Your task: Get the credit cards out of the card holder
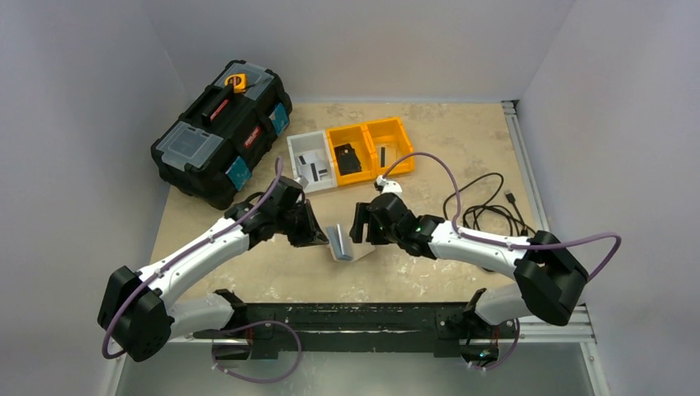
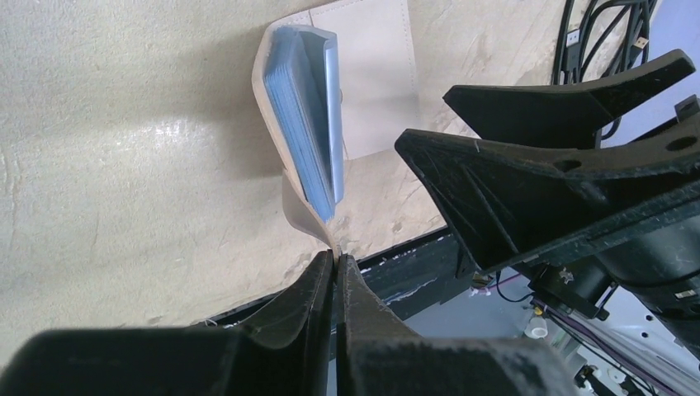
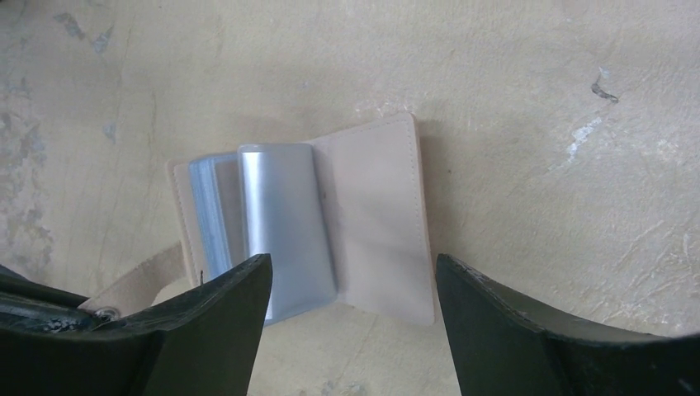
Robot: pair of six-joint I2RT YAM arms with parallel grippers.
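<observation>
The beige card holder (image 3: pixel 376 219) hangs unfolded, its strap pinched by my left gripper, which is shut on it. Inside it is a stack of bluish clear sleeves (image 2: pixel 301 124); one sleeve stands apart from the others. No card can be made out in the sleeves. In the right wrist view the cover lies spread to the right of the sleeves. My right gripper is open, its fingertips either side of the lower part of the holder, with nothing gripped. From above, the holder sits between both grippers, right gripper (image 1: pixel 361 223) close on its right.
White and orange bins (image 1: pixel 351 153) stand at the back, with small dark items inside. A black toolbox (image 1: pixel 223 132) fills the back left. Black cables (image 1: pixel 495 210) lie at the right. The table front left of the holder is bare.
</observation>
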